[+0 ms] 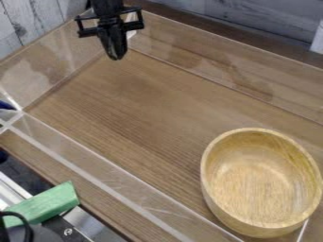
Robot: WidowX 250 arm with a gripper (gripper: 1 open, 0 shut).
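My black gripper (115, 49) hangs at the top of the view, left of centre, over the far part of the wooden surface (145, 118). Its fingers point down close together and look shut, with nothing visible between them. The upper part of the arm is cut off by the top edge.
A light wooden bowl (259, 181) fills the lower right. A green block (43, 210) lies at the lower left by black cables, outside a clear raised edge. Clear plastic borders run along the left and back. The middle of the surface is bare.
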